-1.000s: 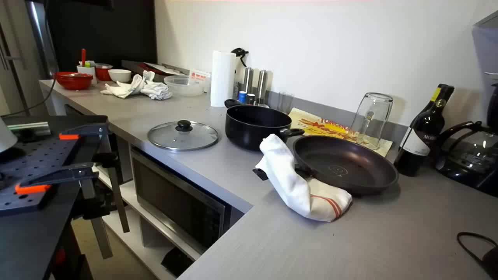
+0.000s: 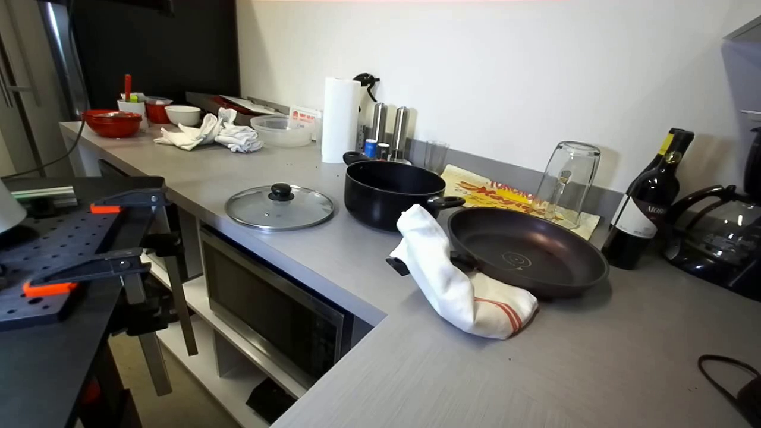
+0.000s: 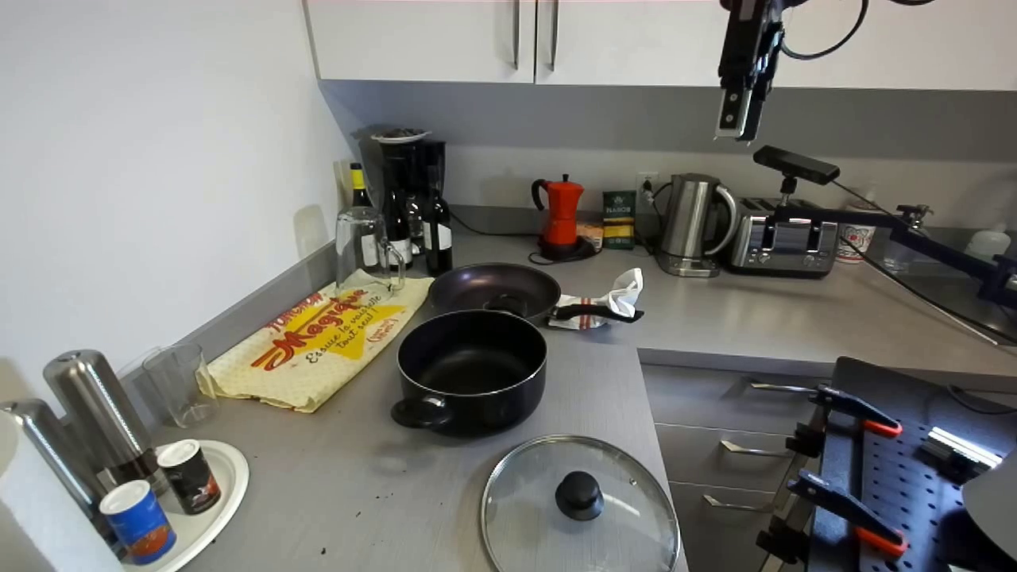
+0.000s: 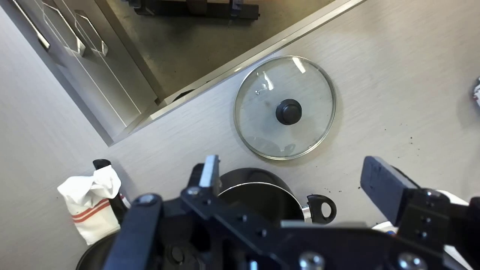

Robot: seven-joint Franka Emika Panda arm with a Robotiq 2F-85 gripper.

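Observation:
In the wrist view my gripper stands open, its two fingers wide apart and nothing between them. Exterior view 2 has the gripper (image 3: 736,132) high in the air at the upper right, well above the counter; exterior view 1 does not include it. A glass lid with a black knob (image 2: 280,207) lies flat on the counter beside a black pot (image 2: 385,200), which is uncovered and looks empty. Right of the pot sits a dark frying pan (image 2: 531,249). A white cloth with red stripes (image 2: 456,285) drapes over the pan's handle.
A yellow printed towel (image 3: 319,338) lies along the wall, with a glass mug (image 3: 365,253) on it. Wine bottles (image 2: 645,203) stand near a coffee maker. Paper towels (image 2: 340,121) stand behind the pot. The lid lies near the counter's front edge. Bare counter (image 2: 499,385) shows in front of the cloth.

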